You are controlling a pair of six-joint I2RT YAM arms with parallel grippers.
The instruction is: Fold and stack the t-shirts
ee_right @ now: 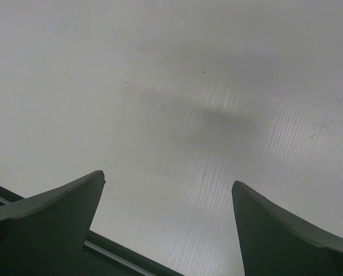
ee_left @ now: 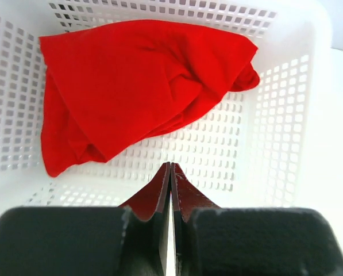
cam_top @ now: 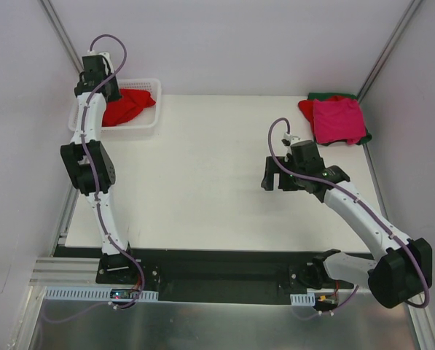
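Observation:
A crumpled red t-shirt (ee_left: 131, 86) lies in the white basket (ee_left: 286, 132) at the top left of the table. My left gripper hangs over the basket, fingers shut together with nothing visible between them, clear of the shirt's lower edge in its wrist view. At the back right sits a pile of folded shirts (cam_top: 337, 120), pink on top with red and dark green beneath. My right gripper is open above bare white table near the front right, empty between its fingers.
The middle of the white table (cam_top: 210, 175) is clear. Pale walls bound it at the back and both sides, and a dark front edge (ee_right: 125, 259) shows in the right wrist view.

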